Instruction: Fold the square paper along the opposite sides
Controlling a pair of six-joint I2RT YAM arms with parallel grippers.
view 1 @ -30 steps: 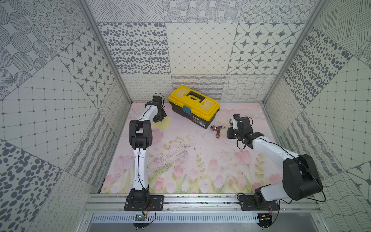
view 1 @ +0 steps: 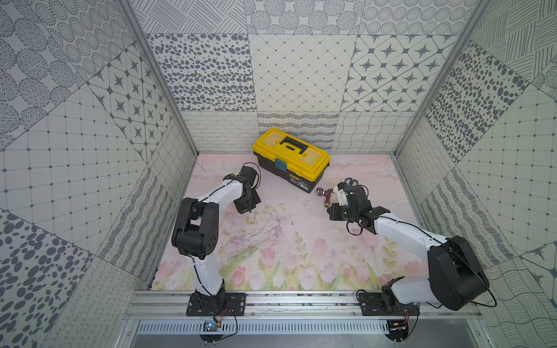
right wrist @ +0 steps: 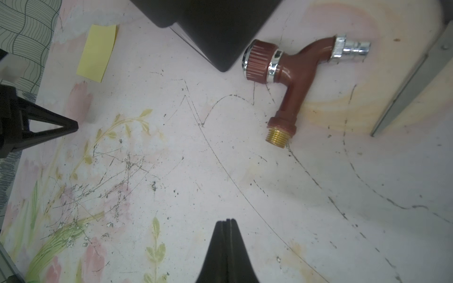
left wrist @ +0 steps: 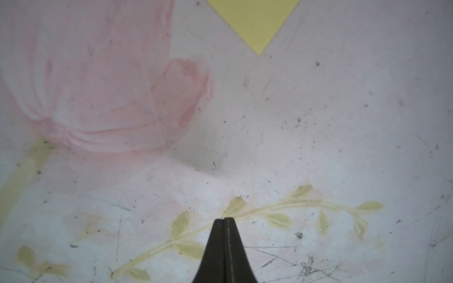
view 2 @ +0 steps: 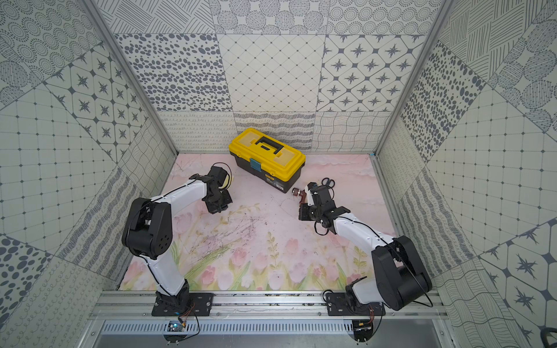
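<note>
The yellow square paper shows one corner at the top of the left wrist view. More of it appears in the right wrist view, where the paper lies on the table at upper left; whether it bears a fold I cannot tell. From above, my left arm hides most of it. My left gripper is shut, nothing visible between its fingers, on the front side of the paper and apart from it. Shut as well, with nothing showing in it, my right gripper hangs over bare table near the tap.
A yellow and black toolbox stands at the back middle. A brown tap lies in front of it, and scissors lie to the tap's right. The table's middle and front are free.
My left gripper has moved toward the front, from over the paper's far side to clear of it. The right gripper went left and toward the front, now covering part of the tap.
</note>
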